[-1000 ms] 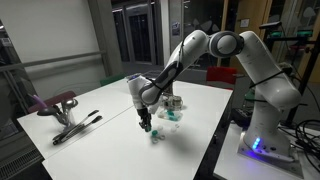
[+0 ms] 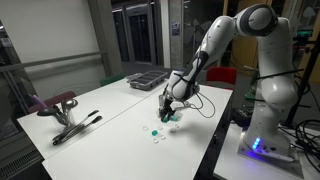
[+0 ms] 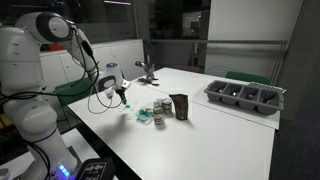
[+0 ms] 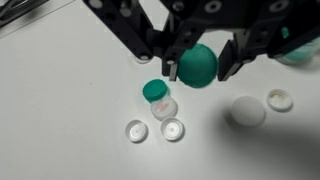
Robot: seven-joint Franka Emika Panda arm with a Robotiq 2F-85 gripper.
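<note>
In the wrist view a round green lid (image 4: 198, 66) sits between the fingers of my gripper, which is shut on it. Below it on the white table lie a smaller green cap (image 4: 155, 90), a clear cap (image 4: 164, 108) and two white caps, one of them a white ring-like cap (image 4: 172, 129). To the right rest a larger white lid (image 4: 248, 111) and a small white cap (image 4: 279, 100). From the side, the gripper (image 2: 166, 117) is above the table among these pieces.
A metal container with utensils (image 2: 67, 118) stands at the left of the table. Jars (image 3: 158, 116), a dark brown bag (image 3: 180, 107) and a grey compartment tray (image 3: 243, 97) are also on it. The front of the table is clear.
The arm has swung right in exterior view 1, taking the gripper away from the left-hand caps toward the right-hand green item. The utensil container has not moved.
</note>
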